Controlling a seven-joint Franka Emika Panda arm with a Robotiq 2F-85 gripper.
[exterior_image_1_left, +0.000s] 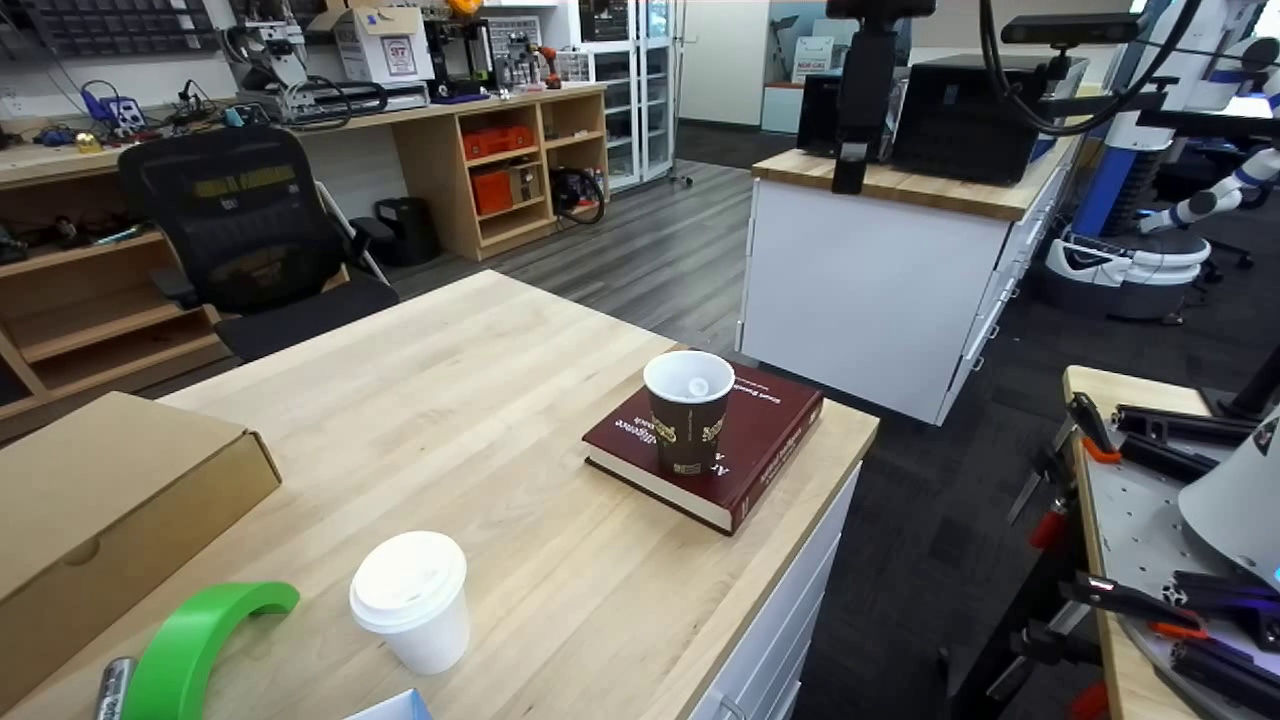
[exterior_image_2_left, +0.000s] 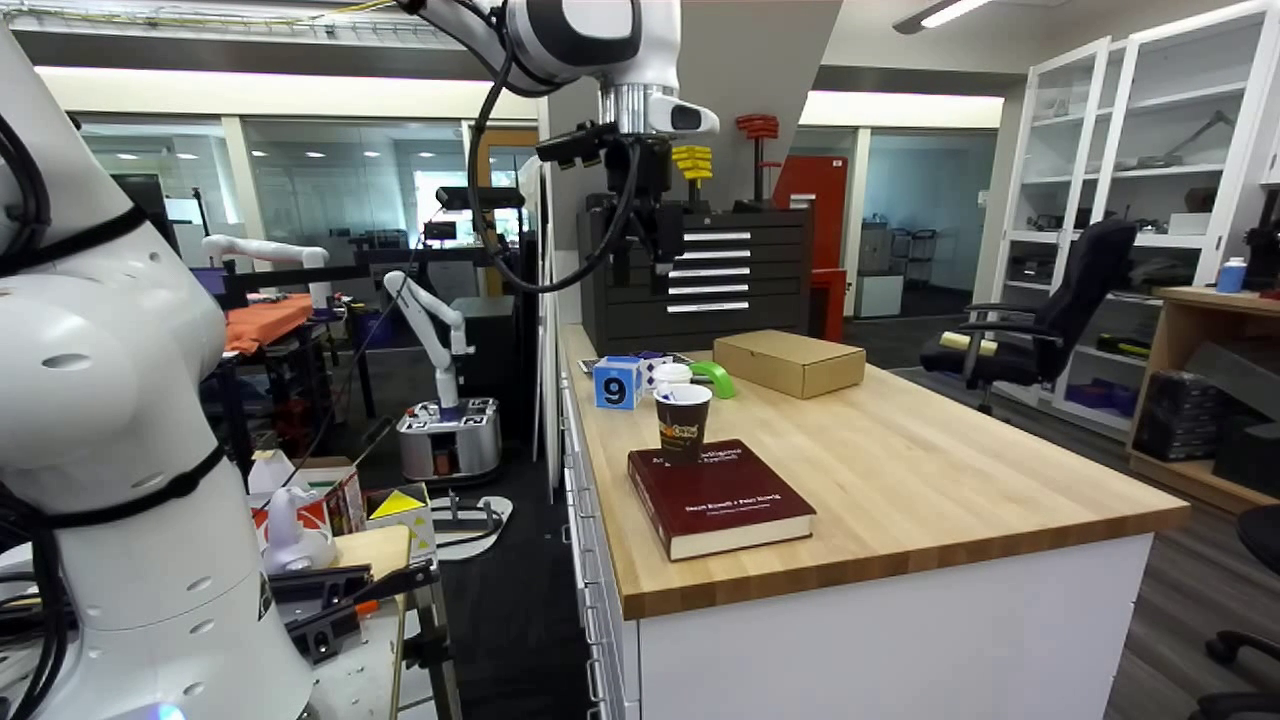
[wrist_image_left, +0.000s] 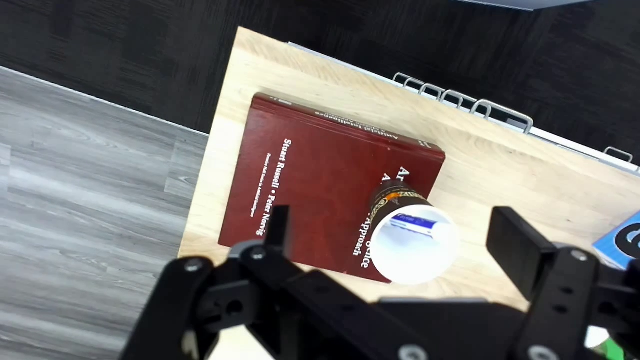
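Note:
A dark paper cup (exterior_image_1_left: 689, 414) with a white inside stands upright on a maroon book (exterior_image_1_left: 768, 414) near the table's corner. Looking down into the cup (wrist_image_left: 414, 246) in the wrist view, I see a blue and white marker (wrist_image_left: 420, 227) inside it. My gripper is open, its two fingers wide apart, with the cup well below and between them in that view. From the other side, the gripper (exterior_image_2_left: 660, 270) hangs high above the table, touching nothing.
A white lidded cup (exterior_image_1_left: 414, 596), a green arch (exterior_image_1_left: 198, 642) and a cardboard box (exterior_image_1_left: 120, 504) occupy the table's other end. Beside them sits a blue numbered box (exterior_image_2_left: 617, 383). Bare wooden tabletop (exterior_image_1_left: 480, 396) lies between the box and the book.

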